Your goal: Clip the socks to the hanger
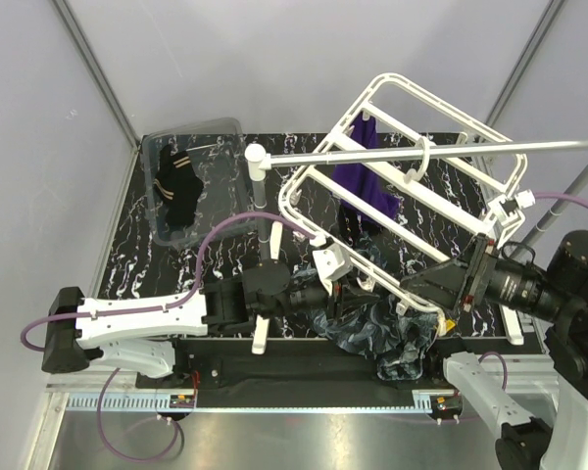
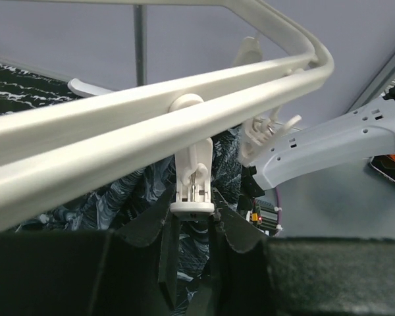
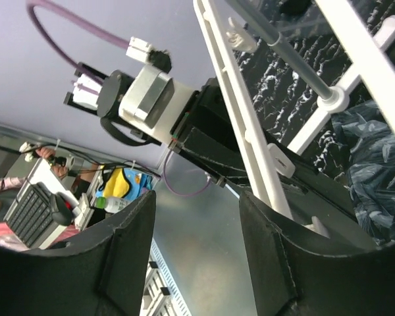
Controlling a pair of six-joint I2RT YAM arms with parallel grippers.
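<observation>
The white hanger hangs tilted from a horizontal rod. My left gripper is shut on the lower end of a white clip under the hanger's near rail. My right gripper is partly open with an empty gap. In the right wrist view, a hanger rail passes beside its right finger; whether they touch is unclear. From above, that gripper overlaps the hanger's near right corner. A purple sock hangs at the far left of the hanger, partly hidden by its bars. Black socks with tan stripes lie in the bin.
The clear plastic bin stands at the back left. A metal rod crosses above the hanger. A dark crinkled bundle lies below it. Some patterned table shows bare between the bin and left arm.
</observation>
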